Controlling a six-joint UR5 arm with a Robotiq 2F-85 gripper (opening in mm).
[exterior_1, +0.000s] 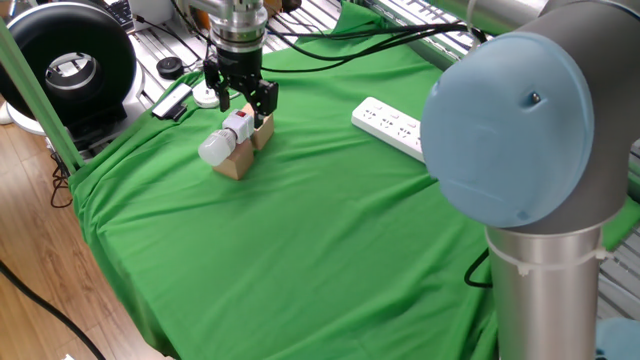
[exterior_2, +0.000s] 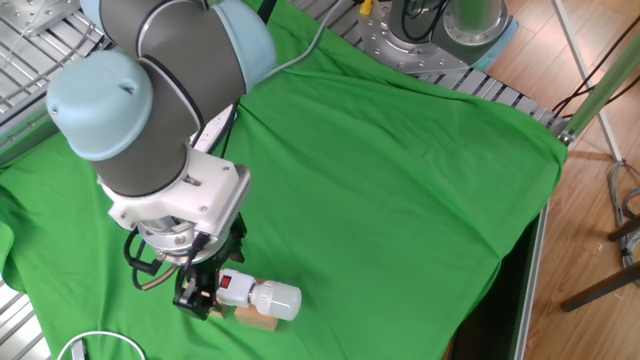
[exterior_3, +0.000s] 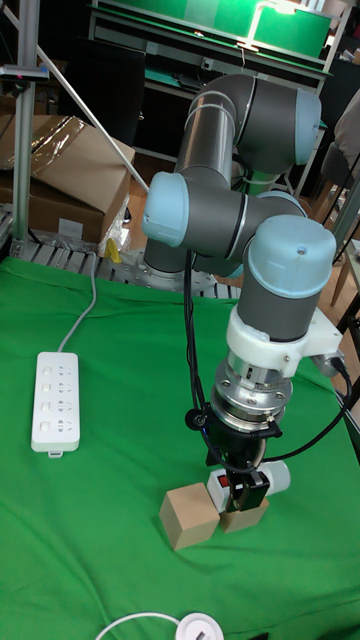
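A white light bulb (exterior_1: 215, 148) with a white socket holder (exterior_1: 239, 124), which carries a red switch, lies across two small wooden blocks (exterior_1: 236, 161). Seen from the other side, the bulb (exterior_2: 277, 299) points away from the black gripper. My gripper (exterior_1: 241, 112) points down over the holder's end, its fingers spread apart to either side in exterior view 1. In exterior view 3 a black finger (exterior_3: 250, 492) stands in front of the holder and hides part of it. Whether the fingers touch the holder cannot be made out.
A white power strip (exterior_1: 388, 127) lies on the green cloth (exterior_1: 300, 240), clear of the blocks. Near the table edge sits a round white puck with a cable (exterior_3: 198, 627). Much of the cloth's middle is bare.
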